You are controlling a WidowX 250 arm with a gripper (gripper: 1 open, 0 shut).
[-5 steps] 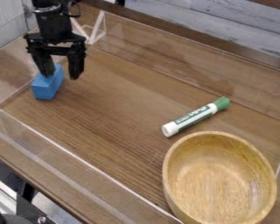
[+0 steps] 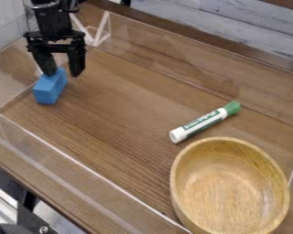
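My black gripper (image 2: 55,57) is at the upper left, its fingers pointing down just above a blue block (image 2: 50,87) lying on the wooden table near its left edge. The fingers look spread apart, one to either side above the block's top end, with nothing clearly held between them.
A white and green cylinder (image 2: 204,122) lies at the middle right. A large tan bowl (image 2: 229,183) fills the lower right. The middle and back of the wooden table (image 2: 136,73) are clear.
My gripper has shifted slightly to the left. The blue block looks about where it was.
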